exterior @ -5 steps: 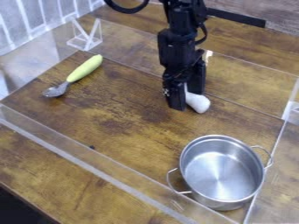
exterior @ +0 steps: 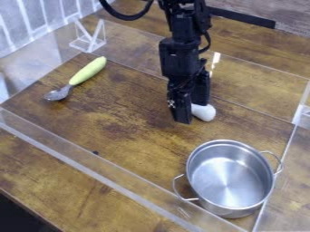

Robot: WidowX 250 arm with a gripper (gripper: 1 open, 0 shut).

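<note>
My black gripper (exterior: pixel 189 107) hangs low at the centre right of the table, fingers open and reaching down around a small white object (exterior: pixel 204 113), which is partly hidden behind it. Whether the fingers touch it I cannot tell. A steel pot (exterior: pixel 229 179) with two handles stands at the lower right.
A metal spoon (exterior: pixel 58 92) with a yellow-green handle lies at the left. A white wire holder (exterior: pixel 90 38) stands at the back left, and a small pale item (exterior: pixel 216 62) lies behind the arm. The middle left of the wooden table (exterior: pixel 115 136) is clear.
My gripper has come slightly lower and a little to the left, covering more of the area beside the white object. The white object has shifted slightly to the front; the other things have not visibly moved.
</note>
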